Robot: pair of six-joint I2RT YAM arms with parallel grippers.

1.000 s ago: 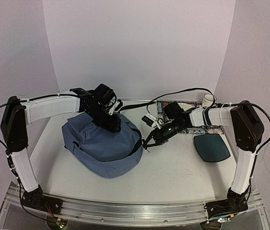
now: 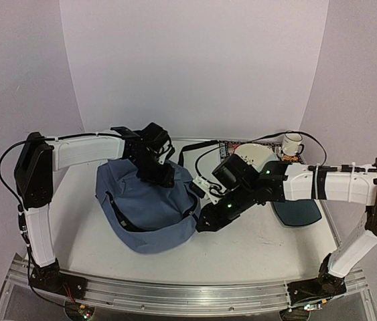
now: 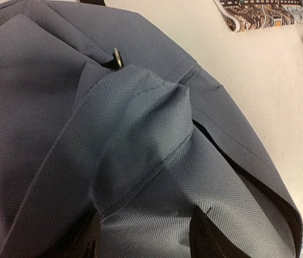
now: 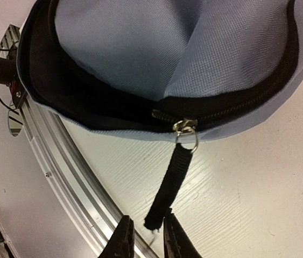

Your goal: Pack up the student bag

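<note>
The blue-grey bag [image 2: 144, 221] lies open on the left half of the table. My left gripper [image 2: 168, 174] is over its back part, open above folded fabric [image 3: 146, 150], nothing visibly held between its fingers. My right gripper [image 2: 205, 224] is at the bag's right front edge. In the right wrist view, the zipper slider [image 4: 185, 127] with its ring and black pull tab [image 4: 167, 188] hangs toward my part-open right fingers; whether they touch the tab's end is unclear.
A patterned mat [image 2: 228, 146] with a white mug [image 2: 292, 144] and a pale item lies at the back right. A dark teal board [image 2: 296, 214] lies on the right. The front right of the table is clear.
My right gripper has moved toward the front, and the arm's elbow has swung outward and forward. The bag and my left gripper have shifted slightly rightward.
</note>
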